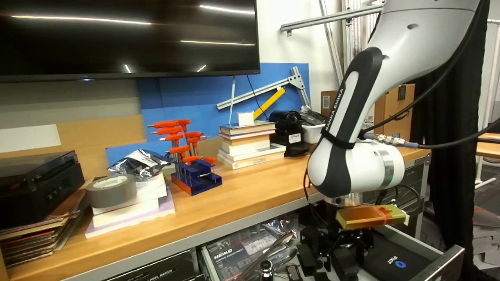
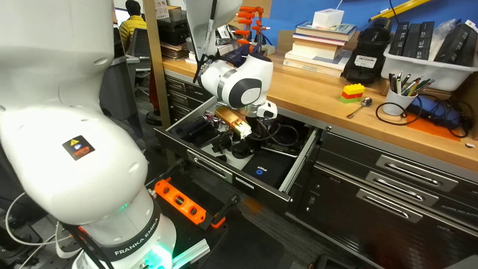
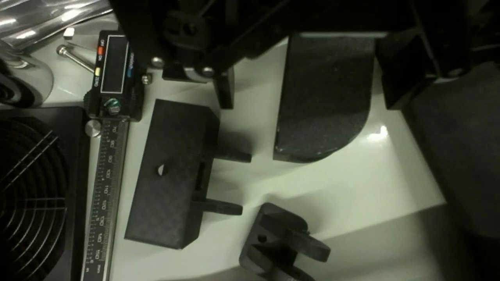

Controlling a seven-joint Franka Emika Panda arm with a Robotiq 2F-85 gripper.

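Observation:
Low inside the open drawer, my gripper (image 1: 344,263) is open, its dark fingers pointing down. In the wrist view the two fingers (image 3: 225,91) stand wide apart. A black block with one rounded corner (image 3: 324,98) lies between and below them, touching neither as far as I can tell. Left of it is a black rectangular piece with two prongs (image 3: 169,173). A smaller pronged black piece (image 3: 276,241) lies nearer the bottom of that view. How high the fingertips are above the drawer floor is hard to judge.
A digital caliper (image 3: 115,77) and a black fan grille (image 3: 33,187) lie to the left. A black iFixit case (image 2: 264,168) fills the drawer's right front. The drawer's front wall (image 2: 215,163) and side wall (image 2: 301,166) surround the gripper. Pale drawer floor shows between the pieces.

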